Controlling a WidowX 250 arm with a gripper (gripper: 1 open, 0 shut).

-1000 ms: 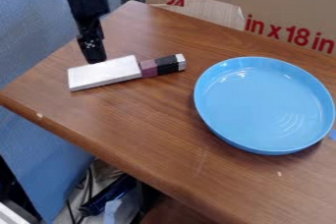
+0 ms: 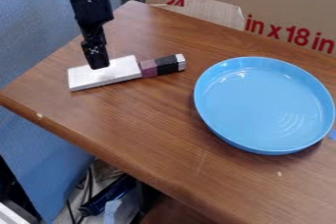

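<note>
My black gripper (image 2: 96, 59) hangs from the upper left, its tip down at the near-left end of a long white object (image 2: 104, 74) that lies on the wooden table (image 2: 157, 130). The object has a dark pink and black band and a silver tip at its right end. Whether the fingers are open or shut does not show clearly. A light blue plate (image 2: 262, 105) lies to the right.
A large cardboard box (image 2: 262, 2) stands behind the table. The table's left edge is close beside the gripper, with cables on the floor below. Bare wood lies in front of the white object and left of the plate.
My gripper has come slightly right and down onto the white object. The object and plate stay where they were.
</note>
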